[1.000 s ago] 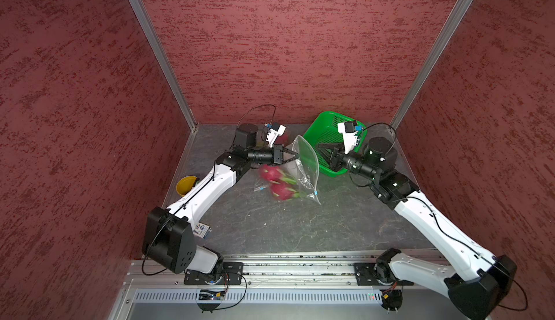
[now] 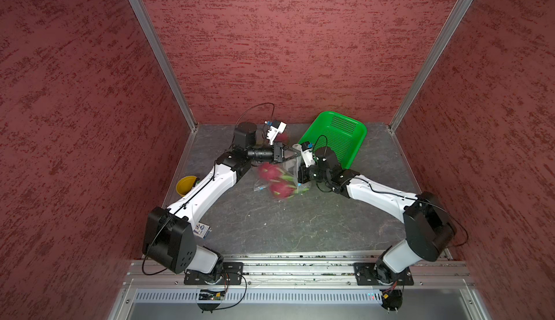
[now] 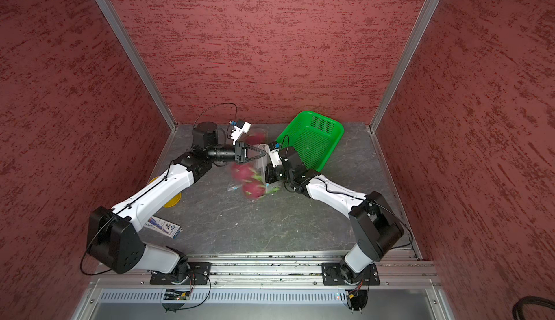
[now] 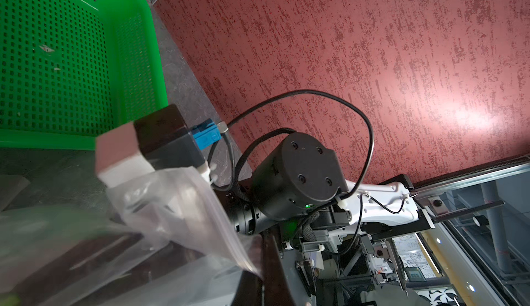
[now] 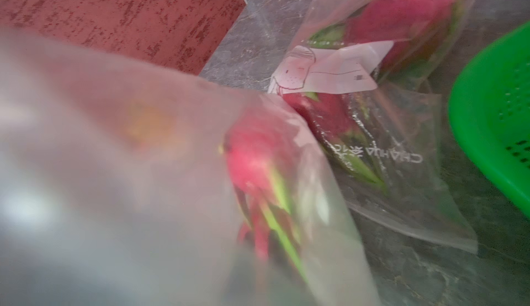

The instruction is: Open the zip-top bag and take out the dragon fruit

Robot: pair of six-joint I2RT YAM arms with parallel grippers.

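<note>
A clear plastic bag (image 2: 261, 186) hangs above the table with two red-and-green dragon fruits, one upper (image 2: 269, 171) and one lower (image 2: 281, 190). At the upper edge of its mouth, my left gripper (image 2: 298, 153) is shut on the film; in the left wrist view the bag's edge (image 4: 243, 253) reaches between the fingertips. My right gripper (image 2: 301, 174) has come up against the mouth from the right, its fingers hidden by plastic and its own body. Through hazy film, the right wrist view shows a blurred dragon fruit (image 5: 256, 154) close ahead; its own fingers do not show.
More bagged dragon fruit (image 5: 408, 21) lies on the table behind, beside the green basket (image 2: 338, 132), which looks empty. A yellow bowl (image 2: 185, 185) and a small box (image 3: 163, 226) stand at left. The front table (image 2: 300, 227) is clear.
My right arm has swung left and its gripper has travelled from beside the basket to the bag's mouth, pushing the film leftward. The left gripper has stayed nearly still.
</note>
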